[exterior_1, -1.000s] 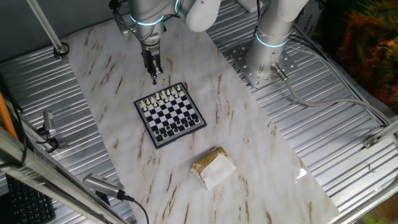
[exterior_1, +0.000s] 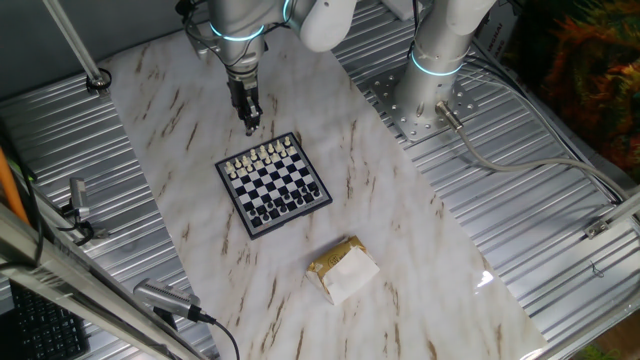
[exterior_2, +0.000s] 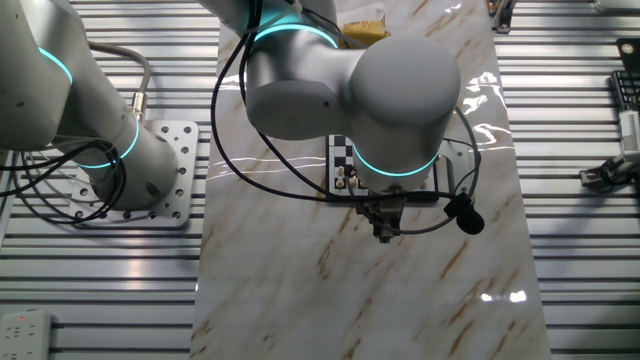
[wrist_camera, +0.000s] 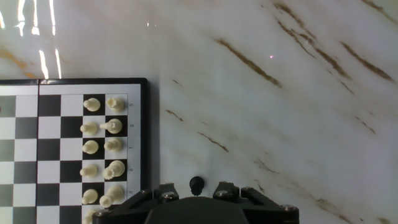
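Note:
In the wrist view my gripper is open, its two fingers apart at the bottom edge. A small black chess piece (wrist_camera: 196, 184) shows between them, with a gap on either side. In exterior view 1 the gripper (exterior_1: 250, 122) points down just beyond the white-piece edge of the chessboard (exterior_1: 270, 184), with something dark at its tips. White pieces (wrist_camera: 113, 144) stand in two rows along the board's near edge in the wrist view. Black pieces (exterior_1: 285, 207) line the opposite side. Exterior view 2 shows the gripper (exterior_2: 384, 236) beside the board, which the arm largely covers.
A gold and white packet (exterior_1: 343, 270) lies on the marble-patterned table (exterior_1: 420, 300), away from the board. Free tabletop surrounds the gripper on its side away from the board. The arm's base (exterior_1: 420, 105) stands beside the table.
The gripper's fingertips have shifted slightly, a little lower around the dark piece. The board, its pieces and the packet have not moved.

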